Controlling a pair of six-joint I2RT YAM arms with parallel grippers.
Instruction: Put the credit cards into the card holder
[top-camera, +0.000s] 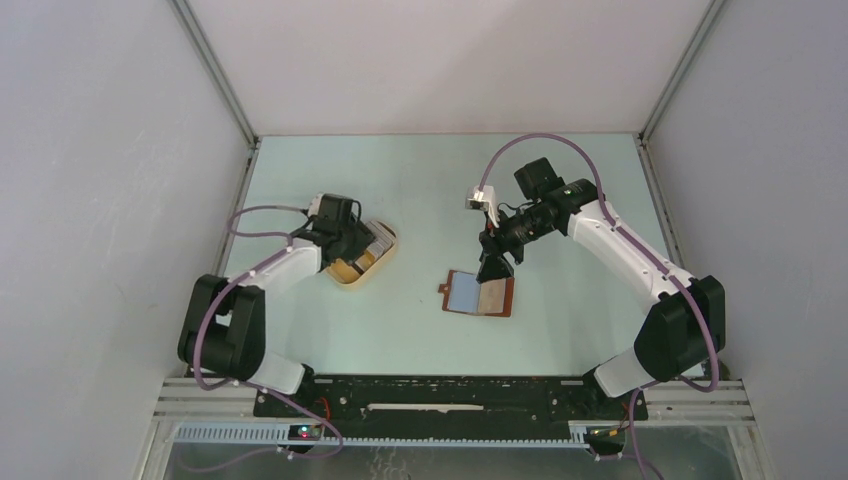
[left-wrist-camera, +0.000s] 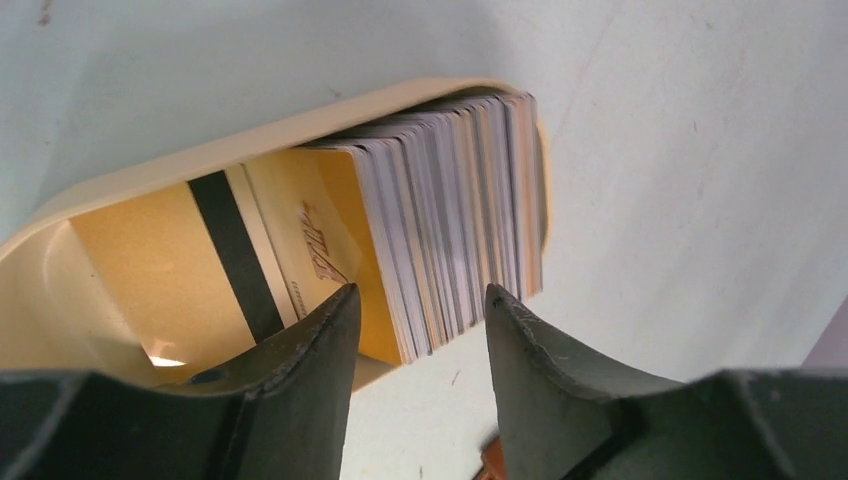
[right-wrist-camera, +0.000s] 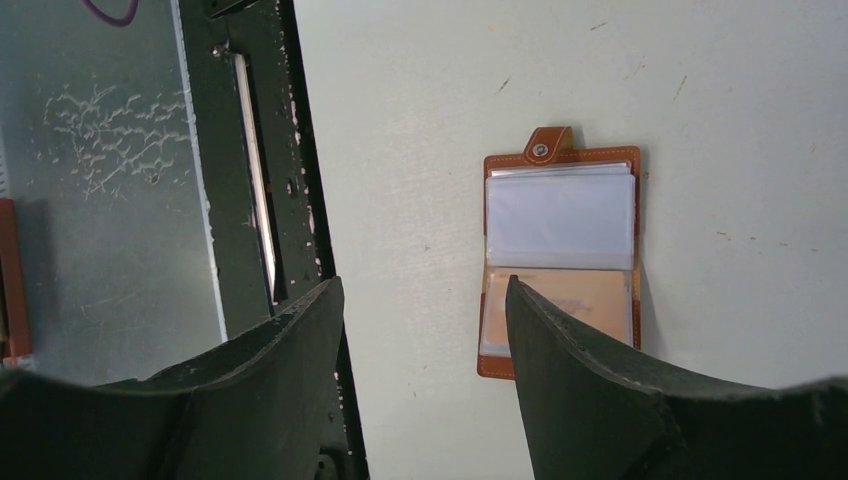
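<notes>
A leaning row of cards (left-wrist-camera: 445, 200) fills the upper right half of a tan oval box (left-wrist-camera: 290, 128), their long edges facing up. My left gripper is over the near ends of these cards, fingertips apart, with card edges showing between them. Whether its fingers press on any card cannot be told; the arm partly hides the box (top-camera: 348, 284) in the top view. The brown card holder (right-wrist-camera: 553, 152) lies unfolded on the table, with a pale blue-white panel and a tan panel. Above it, my right gripper hangs open and empty.
The front card's orange face, with a black stripe, occupies the box's left half. A dark front rail (top-camera: 430, 400) borders the table. Bare table (top-camera: 420, 190) separates the two arms, and the strip between box and holder is clear.
</notes>
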